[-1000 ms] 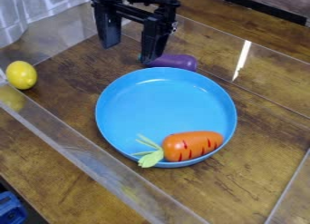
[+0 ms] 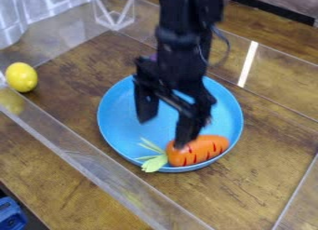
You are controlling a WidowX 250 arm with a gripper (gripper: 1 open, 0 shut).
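Note:
My dark, blurred gripper (image 2: 165, 120) hangs open over the blue plate (image 2: 118, 117), its fingers reaching down toward an orange toy carrot (image 2: 199, 153) with green leaves on the plate's front right. The arm hides much of the plate's middle and back. I cannot tell whether the fingers touch the carrot.
A yellow lemon-like object (image 2: 21, 77) lies at the left. A clear strip runs diagonally across the lower left, and a blue object (image 2: 7, 215) sits at the bottom left corner. Bare wooden surface lies to the right of the plate.
My gripper has come forward and down from the back, by the purple object, to over the plate and carrot. The purple object is now hidden.

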